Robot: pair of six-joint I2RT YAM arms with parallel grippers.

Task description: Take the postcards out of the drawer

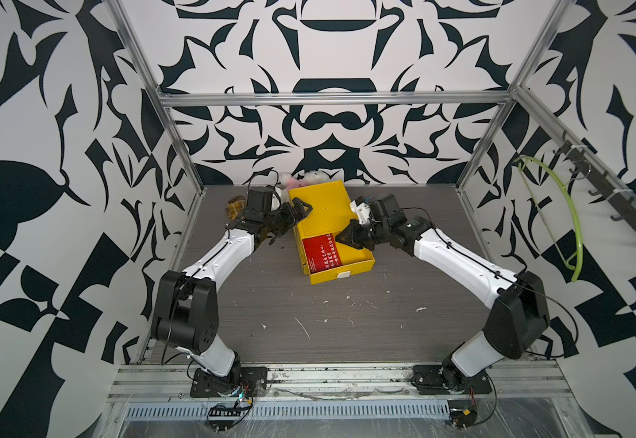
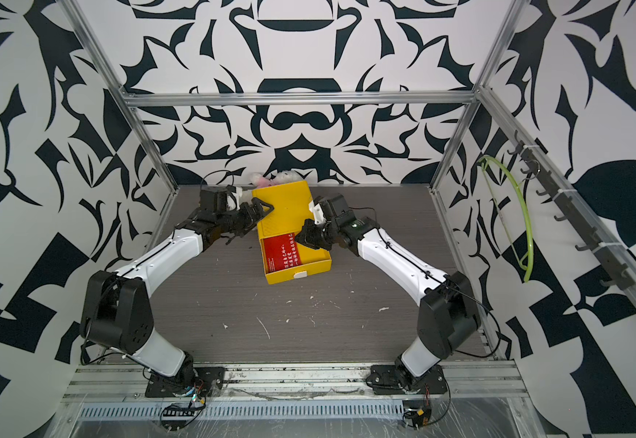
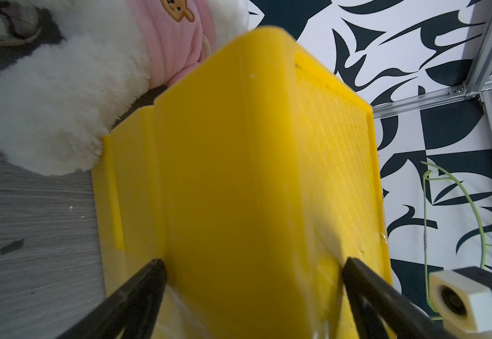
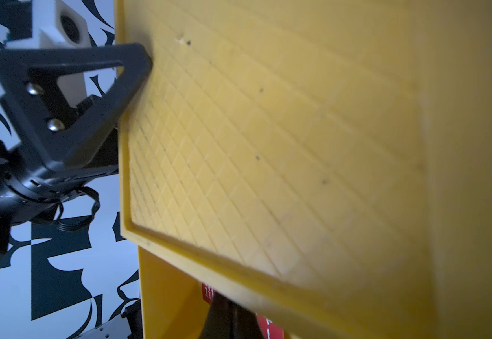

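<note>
A yellow drawer unit [image 1: 323, 206] stands mid-table, its drawer [image 1: 323, 276] pulled out toward the front. Red postcards with white writing [image 1: 319, 254] lie in the drawer's left part; whether there is more than one cannot be told. Over the drawer's inner right side, by the edge of the unit's top, is my right gripper [image 1: 339, 237]. Its dark fingers [image 4: 218, 319] are together, nothing visible between them, and they partly hide the red card in the right wrist view. My left gripper is open at the unit's left side, the yellow body between its spread fingers.
A white plush toy in pink [image 3: 164, 39] sits close behind the unit. A brown item [image 1: 235, 207] lies beyond my left gripper. The tabletop [image 1: 347, 321] in front of the drawer is free apart from small scraps.
</note>
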